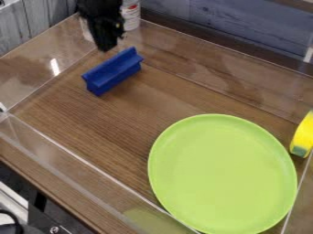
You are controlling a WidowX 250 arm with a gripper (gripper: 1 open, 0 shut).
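Observation:
My black gripper (105,37) is at the top left, raised above and behind a long blue block (113,71) that lies on the wooden table. It looks shut, with nothing visible between its fingers, though it is dark and blurred. A white can (130,16) stands partly hidden behind the gripper.
A large green plate (222,172) fills the lower right. A yellow object (302,136) sits at the right edge. The middle of the table (184,87) is clear. A wooden back wall (232,27) bounds the table.

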